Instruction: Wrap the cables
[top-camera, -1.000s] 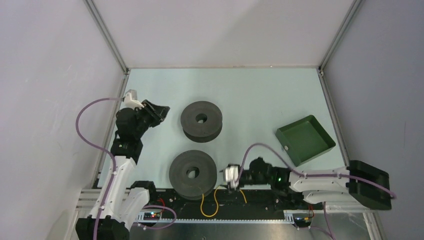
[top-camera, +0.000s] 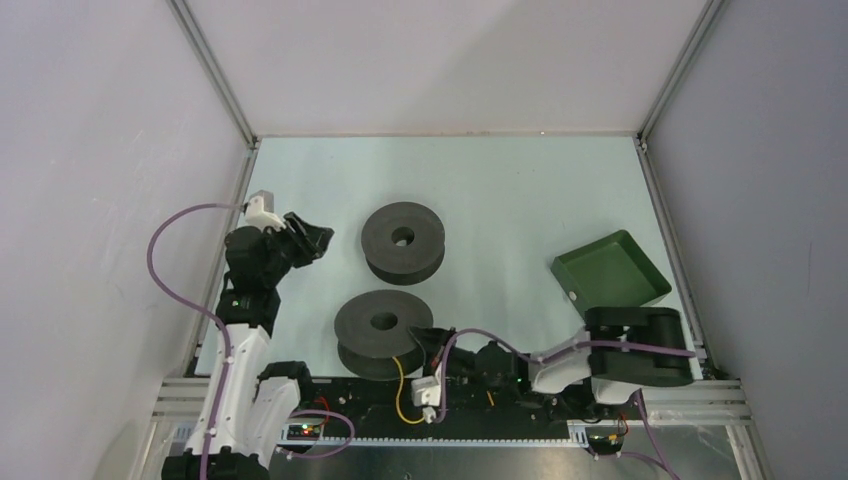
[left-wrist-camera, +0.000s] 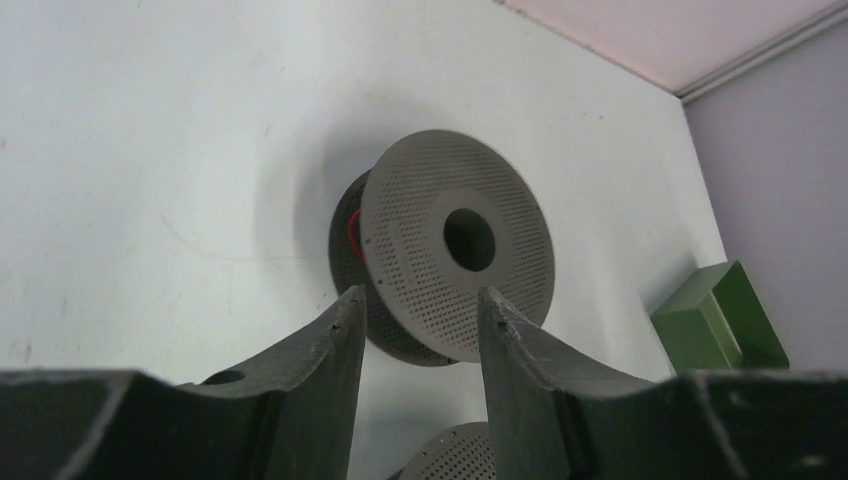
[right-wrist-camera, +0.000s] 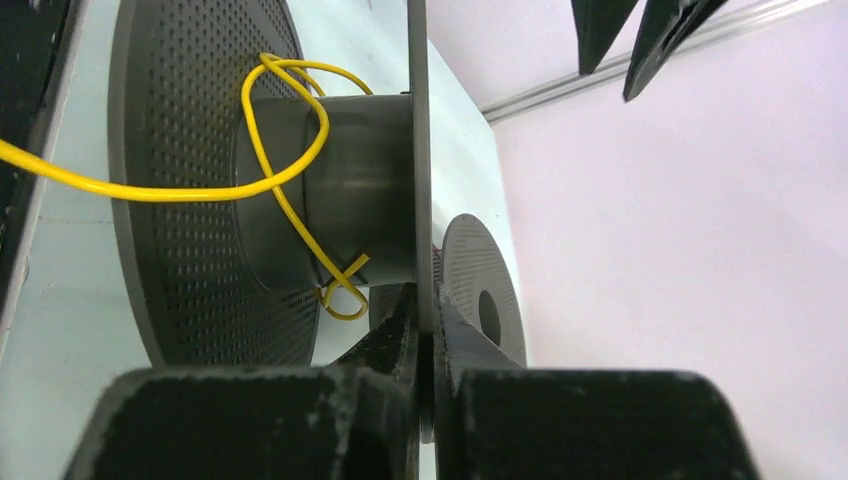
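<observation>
The near black spool (top-camera: 362, 322) stands by the table's front edge, with a yellow cable (top-camera: 402, 398) hanging from its side. In the right wrist view, that yellow cable (right-wrist-camera: 215, 193) loops loosely about the spool's core (right-wrist-camera: 365, 190). My right gripper is shut on the rim of the spool's flange (right-wrist-camera: 420, 150), which stands between its fingers. A second spool (top-camera: 403, 240) sits farther back; a red cable (left-wrist-camera: 353, 235) shows between its flanges in the left wrist view. My left gripper (top-camera: 320, 240) hangs left of both spools, fingers parted, nothing between them.
An empty green tray (top-camera: 612, 280) lies at the right of the table. The white tabletop (top-camera: 520, 230) between tray and spools is clear. A dark strip (top-camera: 500, 410) runs along the front edge.
My right gripper has moved left to the near spool and closed on its flange. The spool has shifted slightly and lifted or tilted. The left arm has barely moved.
</observation>
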